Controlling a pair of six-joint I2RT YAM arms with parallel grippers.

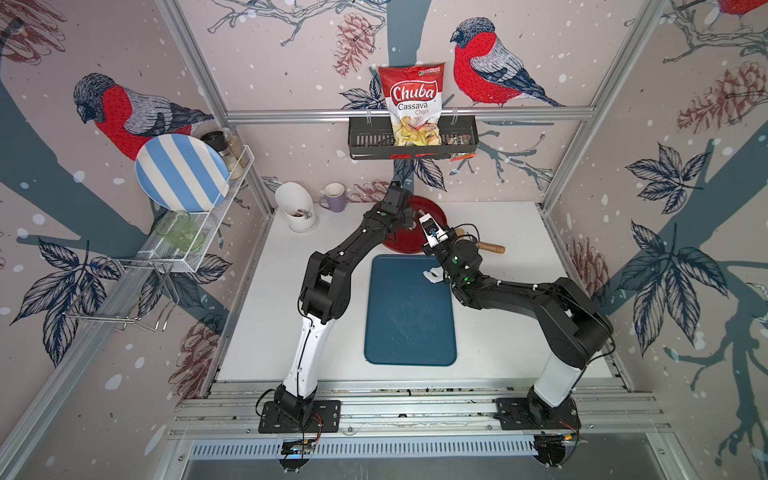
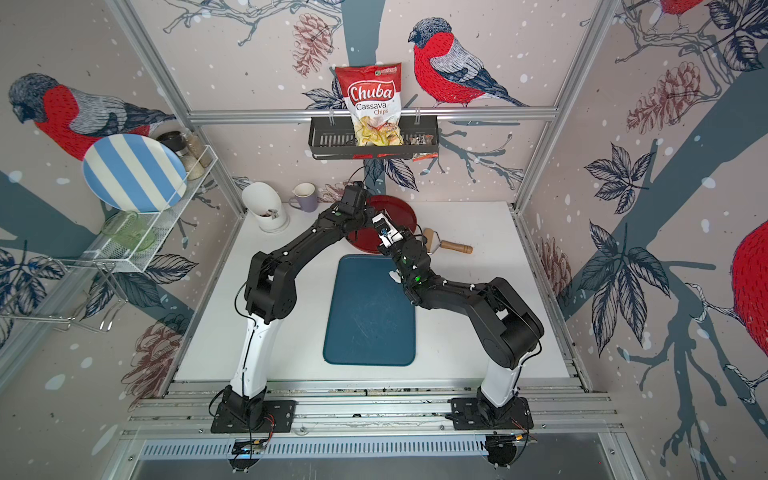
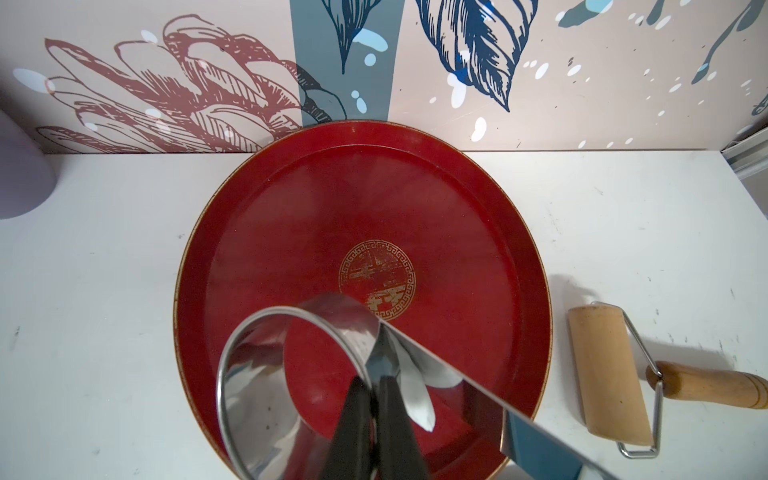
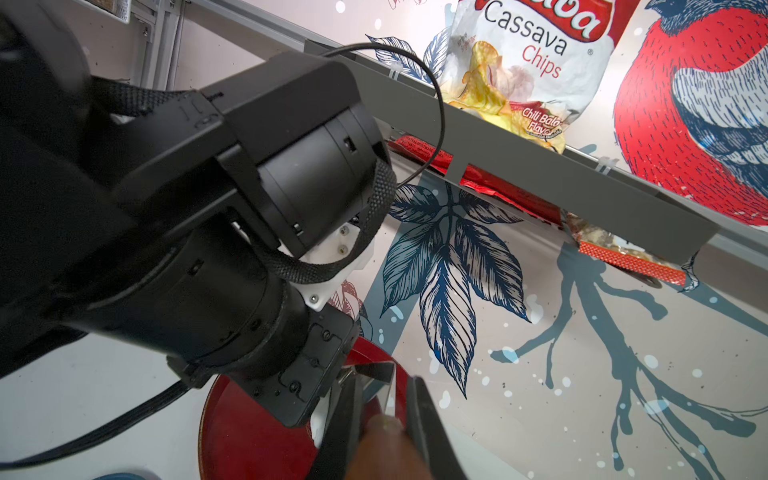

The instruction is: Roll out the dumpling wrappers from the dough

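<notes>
A shiny metal ring is in my left gripper, which is shut on its thin wall above the red tray. Against the ring lies a flat metal blade, its tip by the far end of the left fingers. My right gripper is shut on a brown handle, apparently the blade's. A pale oblong patch shows beside the blade; whether it is dough or a reflection is unclear. A small white piece rests on the blue mat, partly behind the right arm in the top right view.
Right of the tray lies a wooden roller with a wooden handle. A purple mug and a white container stand at the back left. Overhead hangs a shelf with a chip bag. The mat's front is clear.
</notes>
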